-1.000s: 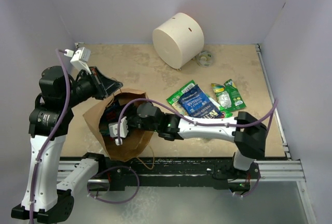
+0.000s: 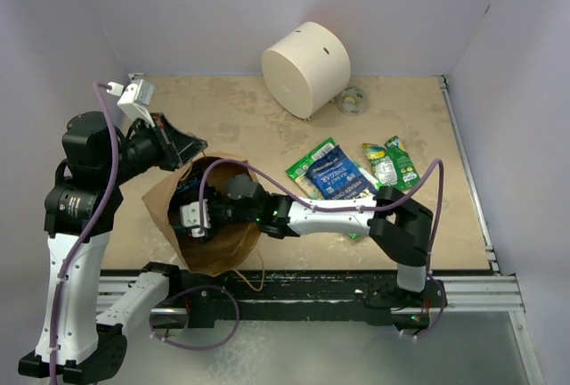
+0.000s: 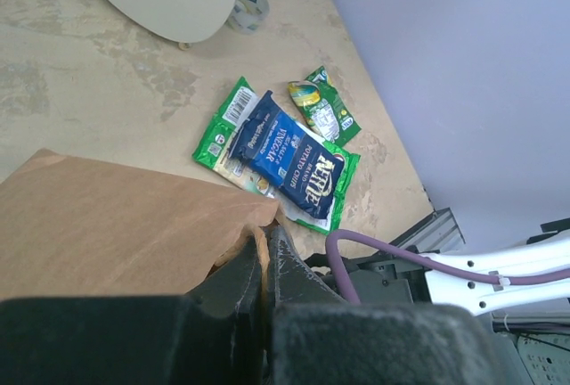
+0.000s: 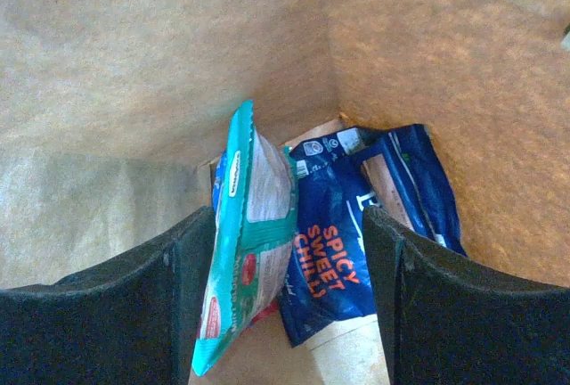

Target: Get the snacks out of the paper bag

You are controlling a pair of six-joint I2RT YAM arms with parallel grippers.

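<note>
The brown paper bag (image 2: 233, 251) stands at the left of the table, mouth facing up. My left gripper is shut on its rim. Inside the bag, my right gripper is open, its fingers (image 4: 160, 282) spread above the snacks. Between and beyond them lie a dark blue Spicy Sweet Chilli packet (image 4: 331, 251) and a teal-edged packet (image 4: 267, 198) standing on edge near the left finger. Other packets partly hide behind these. On the table, a blue potato chips packet (image 2: 337, 176) rests on green packets, with another green packet (image 2: 392, 164) to its right.
A white cylinder (image 2: 303, 69) lies at the back, beside a clear tape roll (image 2: 353, 100). My right arm (image 2: 329, 217) spans the front of the table. Bare tabletop (image 2: 223, 118) shows at the back left.
My right gripper has gone deeper into the bag. The right arm has shifted left; the left arm has barely moved.
</note>
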